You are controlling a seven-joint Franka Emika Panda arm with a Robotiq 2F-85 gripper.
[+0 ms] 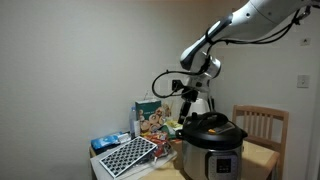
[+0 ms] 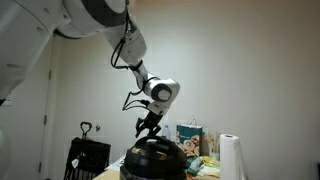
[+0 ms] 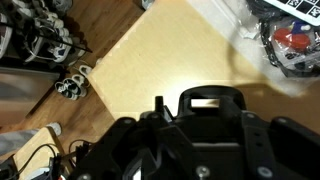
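Note:
A large steel cooker [image 1: 212, 163] with a black domed lid [image 1: 212, 132] stands at the front right of the table in exterior view 1. My gripper [image 1: 184, 112] hangs just above and left of the lid, fingers pointing down. In exterior view 2 the gripper [image 2: 147, 130] is over the lid [image 2: 153, 160], which sits on the cooker. The fingers appear parted, and I see nothing lifted in them. A black arched part [image 3: 211, 93] lies between the fingers in the wrist view; whether they touch it is unclear.
A black perforated rack [image 1: 129, 156] lies on the table's left, beside a blue box [image 1: 108, 142]. A printed carton [image 1: 149, 112] and bottles stand behind. A wooden chair [image 1: 262, 124] is at the right. A paper roll [image 2: 230, 155] shows in exterior view 2.

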